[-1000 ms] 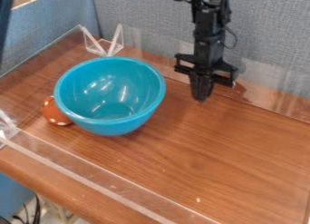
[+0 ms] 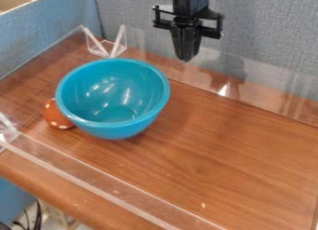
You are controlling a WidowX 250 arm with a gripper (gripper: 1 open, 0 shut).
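Note:
A turquoise bowl (image 2: 113, 98) sits on the left part of the wooden table. An orange object with white spots (image 2: 55, 115) is partly hidden behind the bowl's left side. My black gripper (image 2: 187, 49) hangs high near the back wall, above and to the right of the bowl, shut with nothing visible between its fingers.
A clear plastic corner piece stands at the back left. Clear plastic strips line the table's edges, and grey padded walls rise behind and to the left. The centre and right of the table are bare.
My gripper has risen and shifted left, away from the table surface. The bowl and orange object have not moved.

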